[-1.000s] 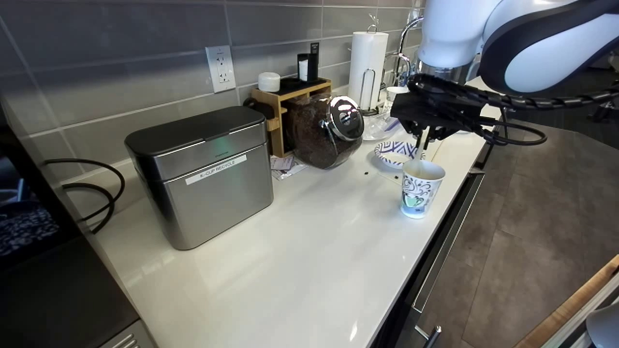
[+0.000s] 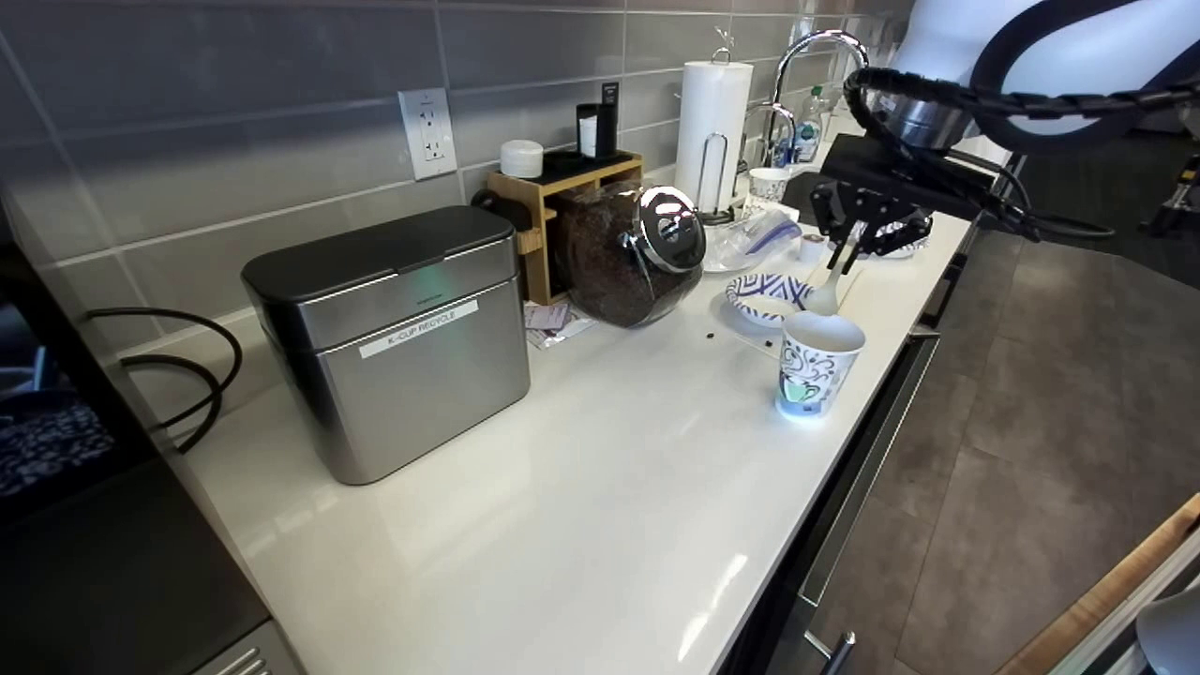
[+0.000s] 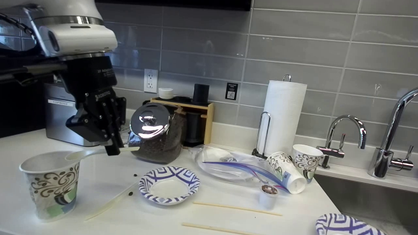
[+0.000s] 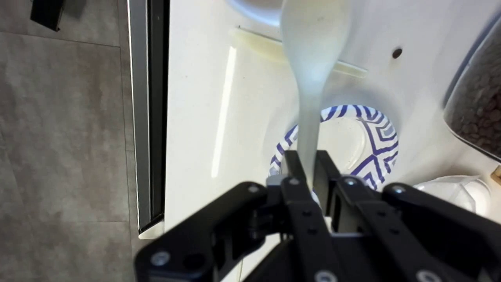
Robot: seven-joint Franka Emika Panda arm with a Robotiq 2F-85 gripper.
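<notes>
My gripper is shut on the handle of a pale plastic spoon [image 4: 310,70], whose bowl points away from the fingers. A patterned paper cup [image 2: 817,362] stands upright near the counter's front edge. In exterior view 2 the spoon [image 3: 84,154] lies almost level, its bowl at the height of the cup's rim [image 3: 51,161] and overlapping its right side. Whether the two touch cannot be told. The wrist view shows only a blurred edge of the cup at the top. Below the fingers sits a blue-and-white paper bowl [image 3: 169,185].
A pale plastic utensil [image 3: 110,201] lies between cup and bowl, with dark beans beside it. Behind stand a jar of beans [image 3: 158,135] and a plastic bag [image 3: 223,164]. A small pod [image 3: 268,197] and two sticks lie rightward. Counter left of the cup is clear in exterior view 1.
My gripper has moved back toward the sink side and tilted, with the spoon still held. The spoon's bowl, earlier down at the cup's mouth, now shows above the rim. The cup has barely shifted.
</notes>
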